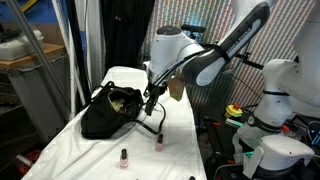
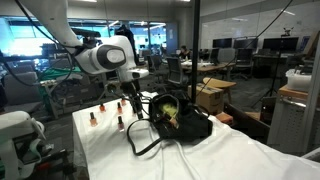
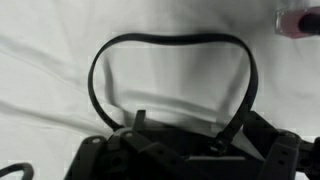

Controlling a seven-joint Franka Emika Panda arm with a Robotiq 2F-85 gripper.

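Observation:
My gripper (image 1: pixel 151 103) is open above the white-covered table, just to the right of the black bag (image 1: pixel 105 112). In the wrist view, the black strap (image 3: pixel 170 39) of the bag curves in a loop ahead of the open gripper, over white cloth. Nothing shows held between the fingers. From the other side, the bag (image 2: pixel 190 125) lies with its mouth towards the arm, and something yellow-green (image 2: pixel 170 110) shows inside.
Small pink-and-dark bottles stand apart on the cloth, among them a front bottle (image 1: pixel 124 158) and another bottle (image 1: pixel 159 143). A pinkish bottle (image 3: pixel 298 22) is at the wrist view's upper right corner. The front of the white cloth (image 2: pixel 115 165) is largely clear.

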